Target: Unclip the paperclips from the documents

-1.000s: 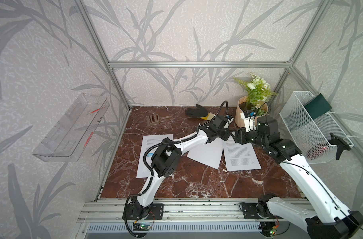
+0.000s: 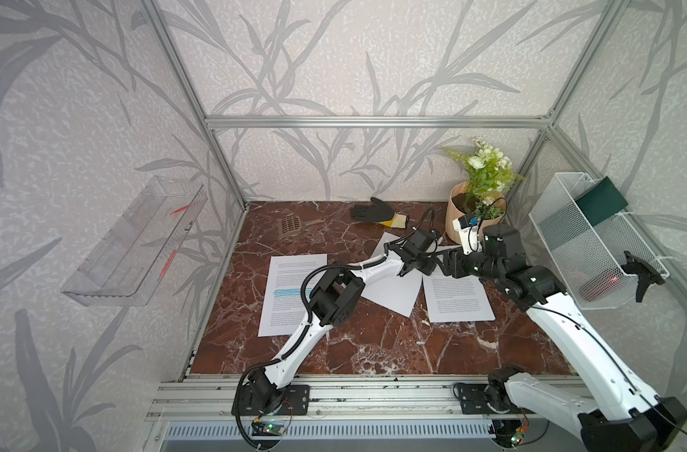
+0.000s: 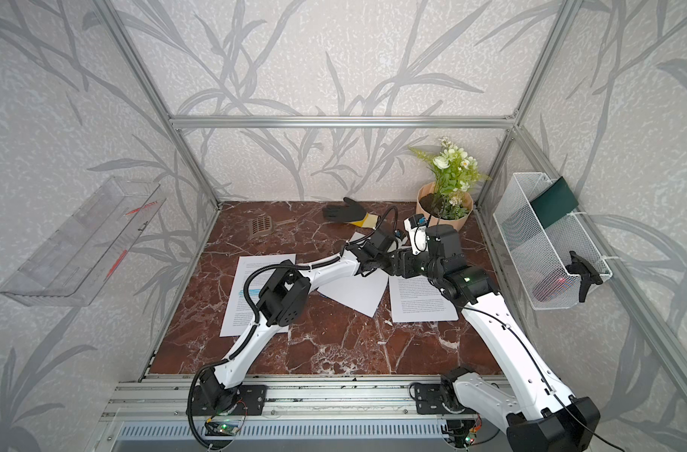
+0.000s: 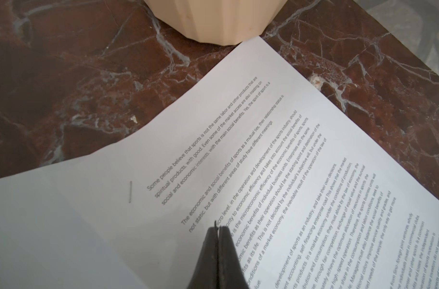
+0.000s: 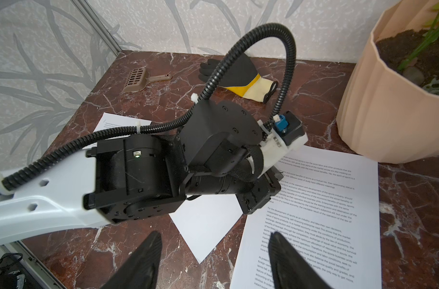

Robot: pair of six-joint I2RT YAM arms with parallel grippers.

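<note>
In the left wrist view my left gripper is shut, with nothing showing between its fingertips, over a printed document [image 4: 320, 192]. A thin metallic strip [image 4: 130, 191] lies near that page's corner; whether it is a staple or part of a clip I cannot tell. A blank white sheet [image 4: 22, 221] overlaps its lower left. My right gripper stands open and empty in the right wrist view, above the table; the left arm crosses the papers there. Another document with a blue highlight [image 2: 290, 292] lies at left, partly under the left arm. No loose paperclip is discernible.
A flower pot [image 5: 392, 106] stands close to the printed page's far edge. Behind the papers lie a work glove [image 2: 373, 212] and a slotted scoop [image 2: 289, 225]. The table's front strip is mostly clear.
Over the last second the left arm has shifted and its wrist has turned above the papers. The blank sheet has shifted and turned slightly. My right arm has shifted slightly left and down.
</note>
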